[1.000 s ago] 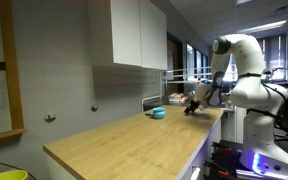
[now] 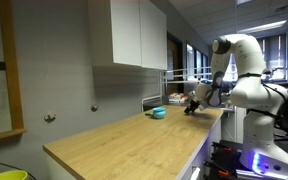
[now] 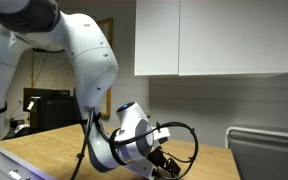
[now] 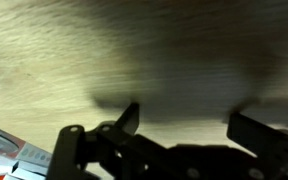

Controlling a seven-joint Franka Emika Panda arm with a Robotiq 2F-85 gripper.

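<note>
Close above the wooden counter, my gripper is open, and the wrist view shows only bare wood grain between its two dark fingers. At the far right end of the counter the gripper appears small and low over the surface. From behind, the white arm hides part of the gripper. A teal pot sits on the counter toward the back wall, well to the left of the gripper.
A white wire rack stands against the wall behind the pot. White cabinets hang above. A silver and red object shows at the wrist view's lower left corner. The counter's long left stretch is otherwise clear.
</note>
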